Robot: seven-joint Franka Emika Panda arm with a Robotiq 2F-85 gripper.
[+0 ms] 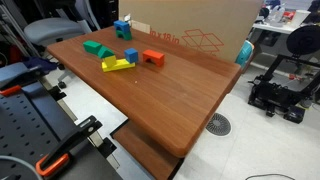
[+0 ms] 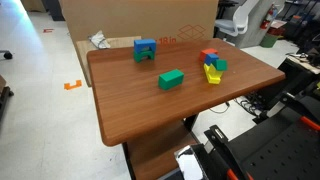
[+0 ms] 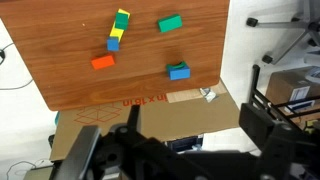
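In the wrist view my gripper is open, its dark fingers wide apart with nothing between them. On the brown table [image 3: 60, 30], a blue block [image 3: 178, 73] lies against a green piece [image 3: 175, 63]. Farther up lies a separate green block [image 3: 170, 23]. A yellow piece [image 3: 117, 33] sits at the upper left, with a small green block [image 3: 122, 18] at one end and a small blue block [image 3: 113, 44] at the other. An orange-red block [image 3: 103, 62] rests nearby. Exterior view 2 shows the yellow piece [image 2: 212, 75] right of the separate green block [image 2: 171, 78].
A cardboard panel [image 1: 200, 30] stands along one table edge. Crumpled white material [image 2: 98, 40] is by the table's corner. Much of the brown tabletop [image 1: 185, 95] is bare. A dark surface with black parts [image 1: 30, 125] lies alongside the table.
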